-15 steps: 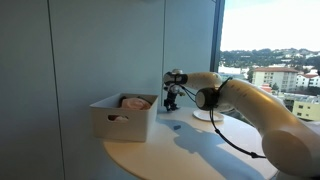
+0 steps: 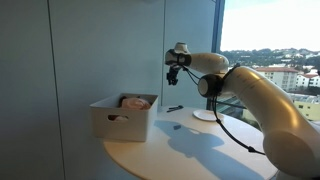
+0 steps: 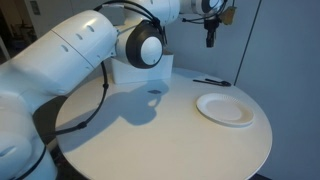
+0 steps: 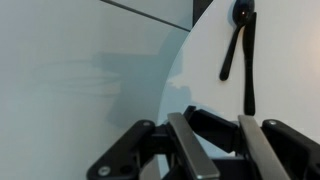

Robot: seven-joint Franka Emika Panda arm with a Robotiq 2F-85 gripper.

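My gripper [image 2: 172, 76] hangs in the air above the table's back edge, well clear of the surface. Its fingers look shut in the wrist view, where the gripper shows nothing held between them. A black spoon [image 4: 236, 42] and a black knife [image 4: 249, 65] lie side by side on the white table, ahead of the fingers. To the right in exterior view 2 is an empty white plate [image 3: 226, 109]. A light grey bin [image 2: 124, 122] stands on the table's left side, with a pinkish round item [image 2: 134, 102] inside.
A small dark item [image 3: 154, 92] lies on the round white table [image 3: 150, 135], too small to identify. Grey wall panels [image 2: 110, 50] stand close behind the table. Much of the tabletop's middle and front is bare.
The gripper has risen from low near the cutlery to well above the table. The bin and plate have stayed put.
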